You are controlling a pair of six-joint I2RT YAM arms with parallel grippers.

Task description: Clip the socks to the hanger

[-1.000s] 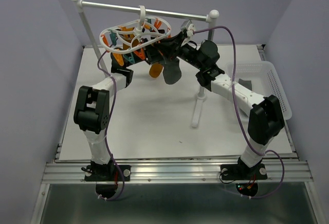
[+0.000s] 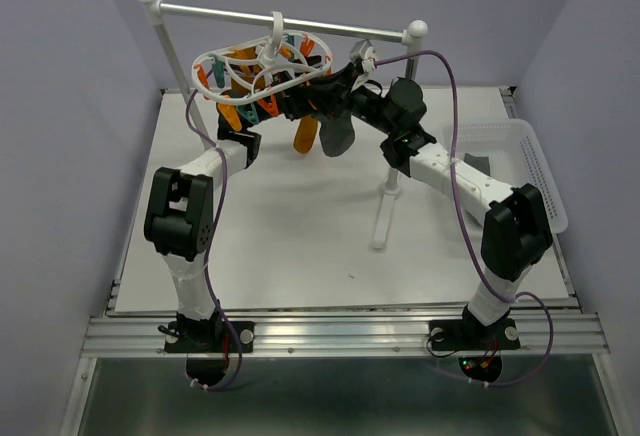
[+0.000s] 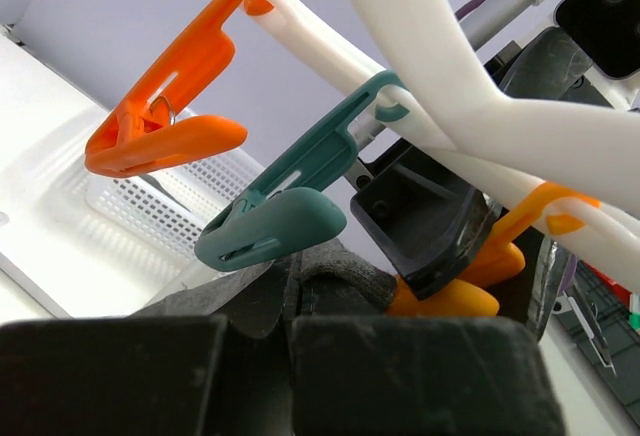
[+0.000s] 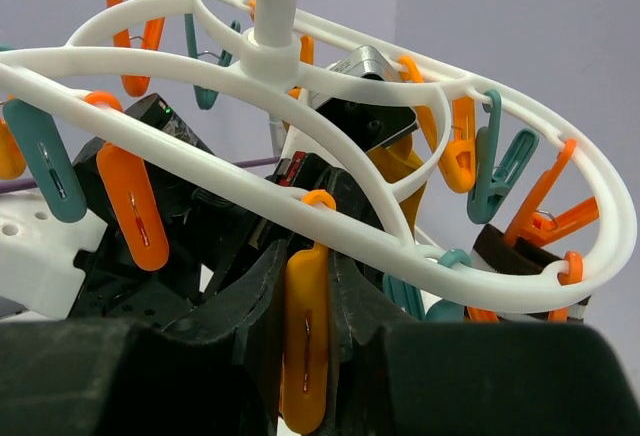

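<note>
The white round hanger [image 2: 205, 64] hangs from the rack, with orange and teal clips around its ring. Below it in the top view are an orange sock [image 2: 306, 136] and a grey sock [image 2: 337, 137]. My left gripper is shut on grey fabric, which shows beside and behind its fingers, close under a teal clip [image 3: 275, 226]. At the ring's near side my right gripper is shut on an orange clip [image 4: 306, 356], squeezing it from both sides. Whether fabric lies inside that clip's mouth is hidden.
A white basket [image 2: 545, 181] stands at the right with grey cloth [image 2: 477, 164] in it. The rack's top bar [image 2: 340, 29] runs above both arms. Much of the middle of the white table [image 2: 290, 236] is clear.
The grey sock has shifted slightly up and right, and a little more of the orange sock shows. The hanger has swung very slightly left. Both arms look nearly still.
</note>
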